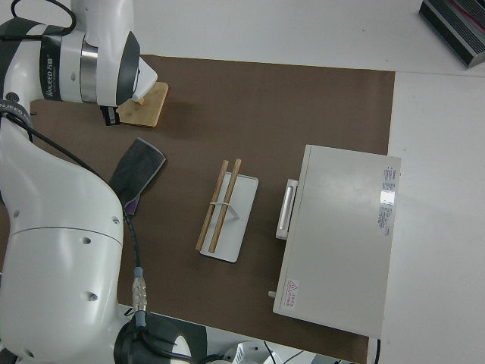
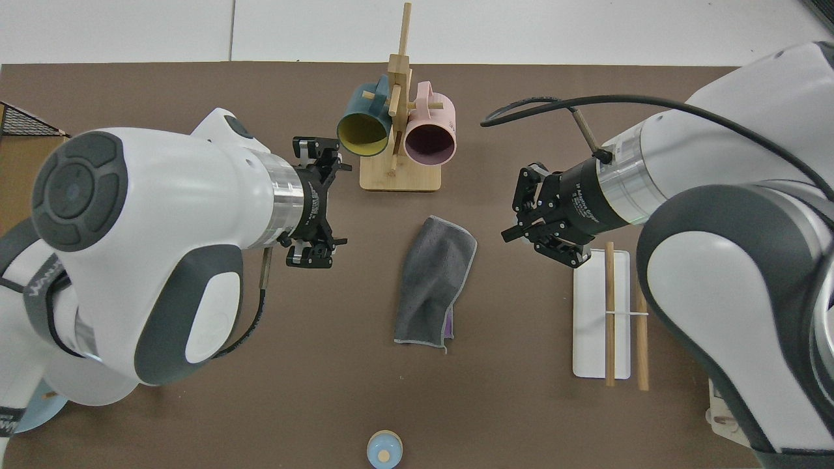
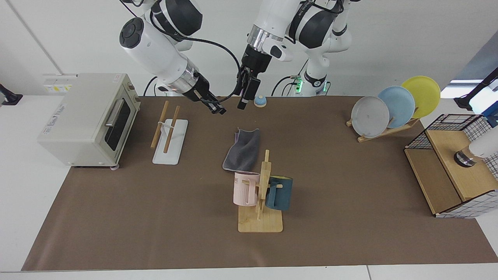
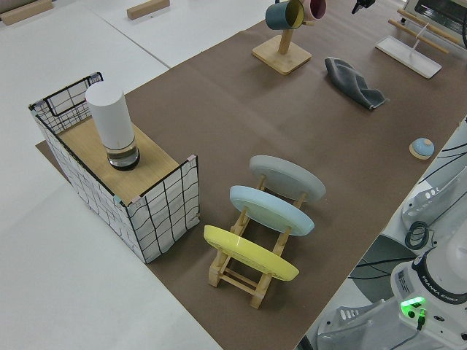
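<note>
In the top view my left gripper (image 2: 328, 204) hangs at the left, below and left of the wooden mug rack (image 2: 400, 180) with its teal mug (image 2: 363, 125) and pink mug (image 2: 429, 133). My right gripper (image 2: 524, 211) is at the right, above the white board (image 2: 588, 312) with two wooden sticks. A grey cloth (image 2: 430, 281) lies between the grippers, with a small blue-topped round object (image 2: 384, 449) toward the front. The fingers of both grippers are spread open.
A plate rack with yellow (image 4: 249, 251), blue and white plates, a wire basket (image 3: 429, 186) with a wooden shelf, and a white oven-like appliance (image 3: 79, 121) stand at the sides. The mat's middle is largely clear around the cloth.
</note>
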